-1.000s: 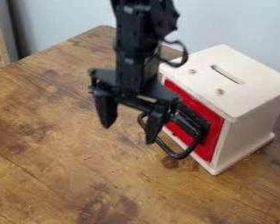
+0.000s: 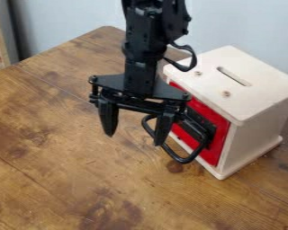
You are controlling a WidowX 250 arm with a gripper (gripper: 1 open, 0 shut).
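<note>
My black gripper (image 2: 134, 121) hangs over the wooden table in the middle of the view, its fingers spread open with nothing between them. To its right stands a pale wooden box (image 2: 243, 90) with a slot in its top. The box's red front (image 2: 196, 111) faces left, toward the gripper, and is partly hidden behind the gripper and a black U-shaped handle.
The wooden table (image 2: 62, 171) is bare to the left and in front of the gripper. A light wall (image 2: 80, 18) runs along the back, behind the box.
Over the last second the arm has shifted very slightly, if at all; the gripper stays open and the box stays where it was.
</note>
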